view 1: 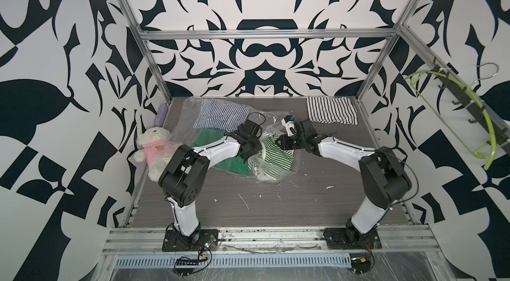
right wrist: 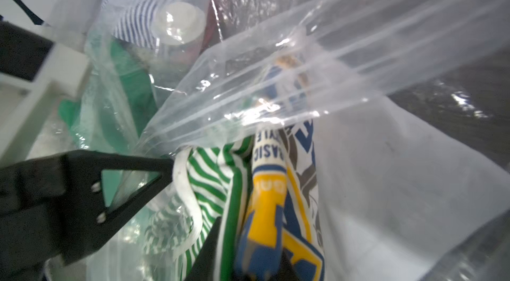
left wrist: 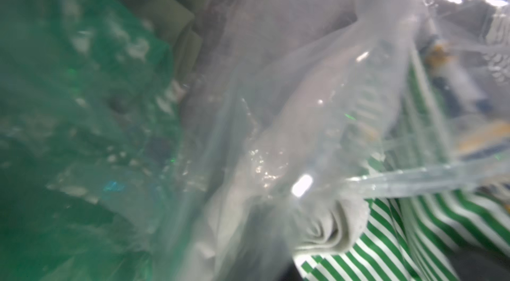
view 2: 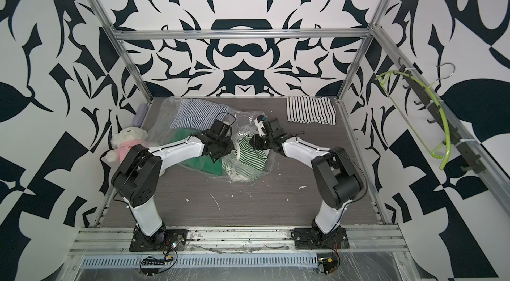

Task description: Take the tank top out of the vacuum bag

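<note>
The tank top [view 1: 277, 154], green-and-white striped with white trim, lies bunched in and at the mouth of the clear vacuum bag [view 1: 212, 173]. My right gripper [view 1: 280, 143] is shut on it; in the right wrist view, striped cloth [right wrist: 209, 174] and yellow-blue printed fabric [right wrist: 265, 196] gather between the dark fingertips at the bottom edge. To the left, my left gripper [view 1: 258, 152] is shut, and its finger [right wrist: 140, 182] meets the bag's film near the white trim. Film blurs most of the left wrist view, where rolled white trim [left wrist: 332, 222] shows beside the stripes.
Green cloth [view 1: 233, 164] and a blue-striped garment [view 1: 220, 114] lie left and behind, under clear film. A black-striped cloth [view 1: 332, 110] rests at the back right, a teddy bear [view 1: 156, 149] at the left wall. Bare table [view 1: 276, 206] extends in front.
</note>
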